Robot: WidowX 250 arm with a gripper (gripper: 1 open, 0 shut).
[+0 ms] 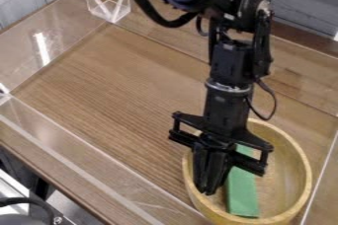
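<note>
My gripper (209, 170) hangs down into the left side of a pale yellow bowl (295, 191) at the lower right, its black fingers shut. I see nothing clearly between them, though the tips are partly dark and hard to make out. A green rectangular block (243, 195) lies in the bowl, just right of the fingertips and partly behind the gripper.
The wooden tray floor (99, 101) is clear to the left and behind. Clear plastic edging runs along the left and front, with a small clear holder (109, 0) at the back left. A black cable lies at the lower left corner.
</note>
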